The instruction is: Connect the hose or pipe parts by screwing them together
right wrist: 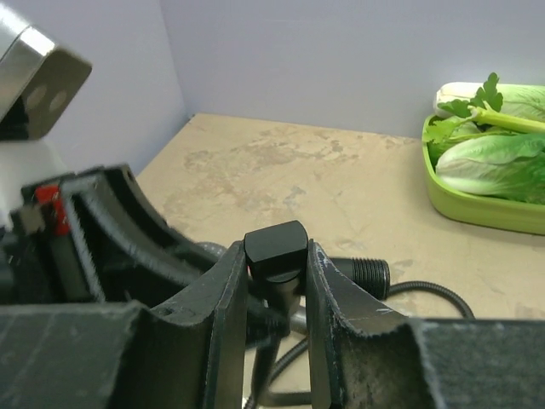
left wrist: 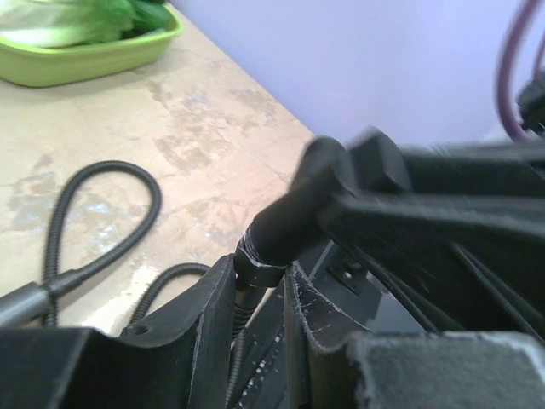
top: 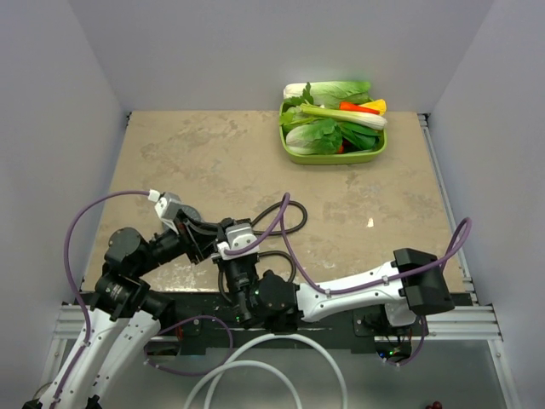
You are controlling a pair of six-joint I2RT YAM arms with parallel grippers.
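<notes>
A black hose (top: 294, 209) lies in loops at the front middle of the counter, under both grippers, which meet over it. In the left wrist view my left gripper is shut on a black hose end fitting, which slants up toward the other arm's fingers. In the right wrist view my right gripper is shut on a black hose piece standing upright between its fingertips, with a ribbed black connector (right wrist: 369, 277) behind it. Whether the two ends touch is hidden by the fingers.
A green basket of vegetables (top: 334, 157) stands at the back right. The back left and right side of the counter are otherwise clear. White tubing (top: 328, 358) hangs at the front below the edge.
</notes>
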